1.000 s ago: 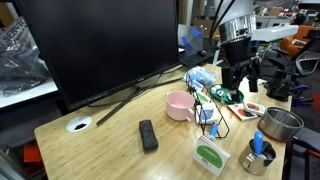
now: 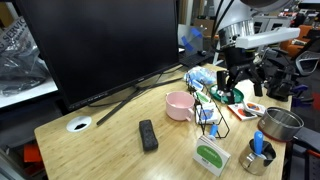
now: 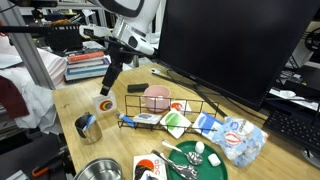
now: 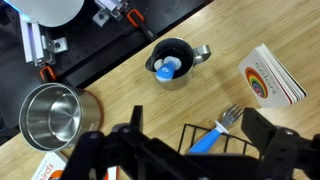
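My gripper stands open above the table, nothing between its fingers. Seen from outside, the gripper (image 2: 241,92) hangs over the area around the black wire rack (image 3: 172,103). Below it in the wrist view is a fork with a blue handle (image 4: 208,140), at the rack's edge. A metal cup (image 4: 179,88) holding something blue (image 4: 165,72) lies farther up that view, apart from the fingers. To the right is a board book with a rainbow-like design (image 4: 270,78). A steel pot (image 4: 60,116) is at the left.
A pink bowl (image 2: 179,106) and a black remote (image 2: 148,135) are on the table, with a large monitor (image 2: 120,45) behind. A green plate (image 3: 197,160) bears utensils. Bare wood (image 2: 95,155) is free at the front left in exterior view 1.
The hand has turned a little, and its fingers now appear more widely spread in exterior view 1. The objects on the table look unmoved.
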